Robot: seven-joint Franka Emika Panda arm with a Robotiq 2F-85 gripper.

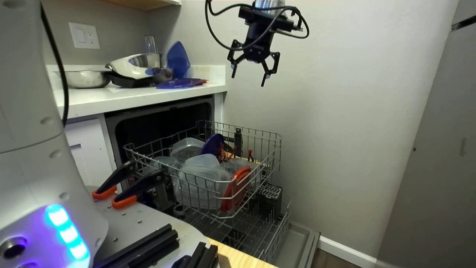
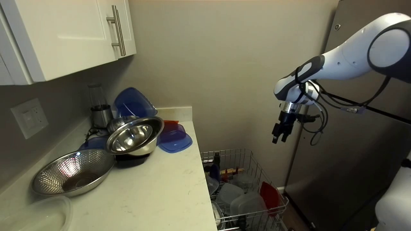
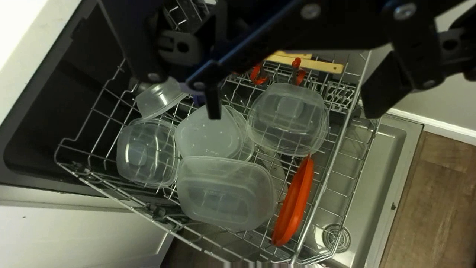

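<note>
High above the pulled-out dish rack, my gripper point(image 1: 248, 79) hangs open with only air between its fingers. The upper rack point(image 1: 279, 154) holds several clear plastic containers; in the wrist view these include a large one in front point(image 3: 227, 192), one at the left point(image 3: 145, 152) and one at the right point(image 3: 288, 118). A red lid point(image 3: 294, 201) stands on edge along the rack's right side. Towards the back are a dark blue lid point(image 1: 213, 145) and wooden handles point(image 3: 312, 62). In the wrist view my fingers point(image 3: 214, 102) cover part of the rack's far end.
Counter point(image 2: 173, 192) to the rack's left: steel bowls point(image 2: 135, 136), a colander point(image 2: 73, 171), blue lids point(image 2: 175, 143) and a blue container point(image 2: 135, 102). The counter's near middle is clear. A wall stands behind the rack; a tall grey door point(image 2: 358, 154) is at the right.
</note>
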